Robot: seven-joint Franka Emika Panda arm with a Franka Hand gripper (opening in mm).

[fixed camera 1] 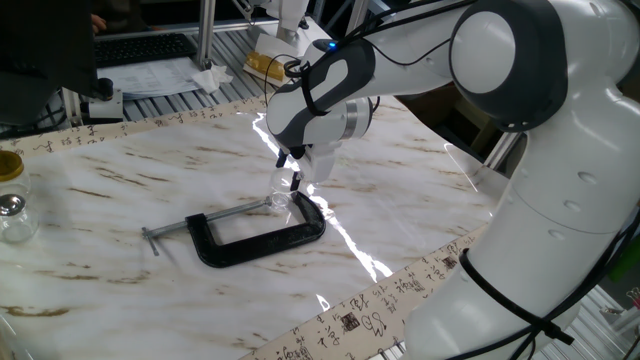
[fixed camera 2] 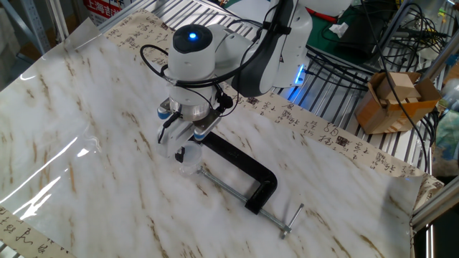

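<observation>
A black C-clamp (fixed camera 1: 262, 245) with a silver screw bar lies flat on the marble-patterned table, and in exterior view 2 its frame (fixed camera 2: 240, 161) reaches toward my gripper. At the clamp's open end stands a clear, see-through container (fixed camera 2: 188, 165), hard to make out against the pale surface; its clear wall (fixed camera 1: 281, 202) also glints in exterior view 1. My gripper (fixed camera 1: 289, 171) points down over it, its dark fingertips apart with the clear container between them, and appears shut on it. The gripper partly hides the container's upper part.
Two glass jars, one with a yellow lid (fixed camera 1: 10, 164) and one with a silver lid (fixed camera 1: 12, 206), stand at the table's left edge. A cardboard box (fixed camera 2: 398, 104) sits off the table. Much of the tabletop (fixed camera 2: 93, 172) is bare.
</observation>
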